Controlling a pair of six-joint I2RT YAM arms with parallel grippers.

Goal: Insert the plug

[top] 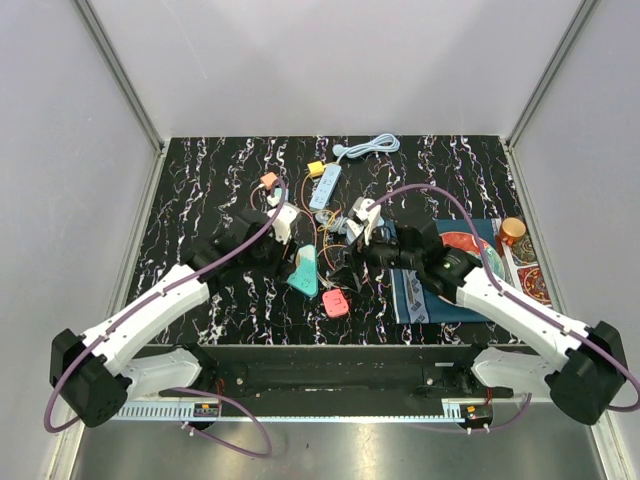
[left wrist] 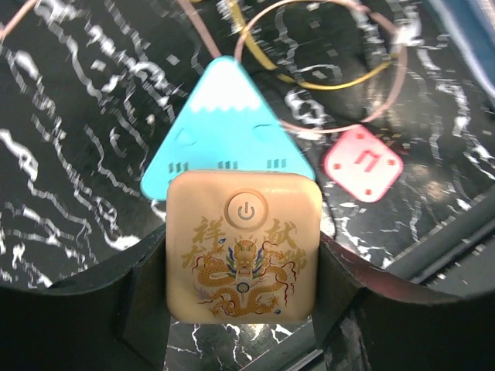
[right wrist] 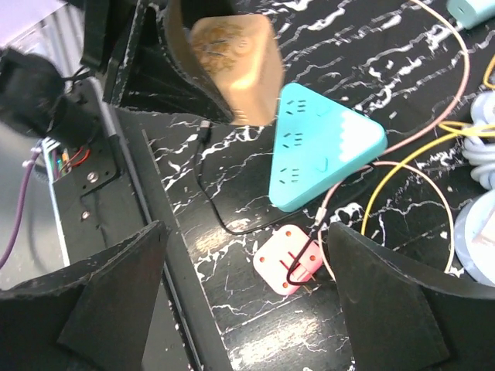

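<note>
A gold-tan power block with a dragon print and button is held in my left gripper, which appears shut on it; it also shows at top left in the right wrist view. My right gripper is open over the table, nothing seen between its fingers. Below them lie a teal triangle block [right wrist: 325, 147] and a small pink block [right wrist: 282, 259] with thin cables around it. A black cable with a connector [right wrist: 203, 133] runs beside the teal block.
A light blue power strip [top: 325, 185] with coiled cord lies at the back, near small orange and yellow blocks. A blue mat [top: 415, 310] with round items and an orange jar [top: 512, 230] covers the right. The table's front edge is close below.
</note>
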